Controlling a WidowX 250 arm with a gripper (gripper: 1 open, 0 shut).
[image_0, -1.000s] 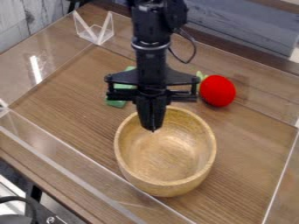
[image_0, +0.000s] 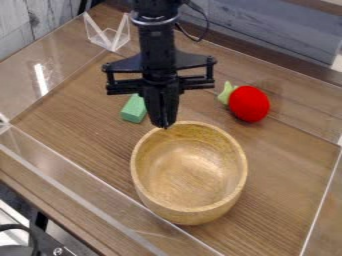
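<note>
My gripper (image_0: 163, 120) hangs in the upper middle, pointing down just above the back rim of a tan round bowl (image_0: 187, 190), shut with nothing visible between its fingers. A small green block (image_0: 132, 108) lies left of the gripper. A red round object with green leaves, like a strawberry (image_0: 250, 103), lies to the right, behind the bowl.
A clear plastic V-shaped holder (image_0: 110, 32) stands at the back left. Dark cables lie at the lower left edge. The wooden table (image_0: 67, 130) is clear at left and right.
The gripper has shifted a little to the left, uncovering more of the green block. The bowl and red object have not moved.
</note>
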